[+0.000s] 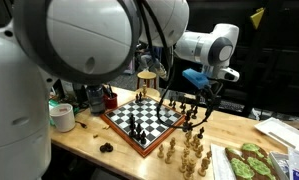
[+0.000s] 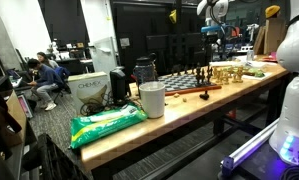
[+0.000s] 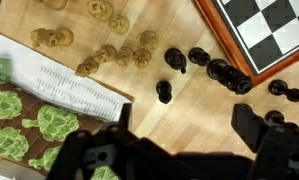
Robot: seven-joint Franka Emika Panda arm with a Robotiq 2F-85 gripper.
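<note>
My gripper stands open above the wooden table, its two dark fingers wide apart with nothing held. Below the gap, a small black chess piece (image 3: pixel 164 92) sits on bare wood in the wrist view. More dark pieces (image 3: pixel 229 76) are strung along the edge of the checkered chessboard (image 3: pixel 251 28). Tan pieces (image 3: pixel 141 57) are spread on the table to the left. In exterior view 1, the gripper (image 1: pixel 204 97) is over the right side of the table, beyond the board (image 1: pixel 119 112); its fingertips are hard to make out.
A printed sheet (image 3: pixel 69 82) and a mat with green leafy pictures (image 3: pixel 57 122) lie left in the wrist view. A white mug (image 1: pixel 62 117) and a red cup (image 1: pixel 110 98) stand left of the board. Table (image 1: pixel 84 143) in front is scattered with chess pieces.
</note>
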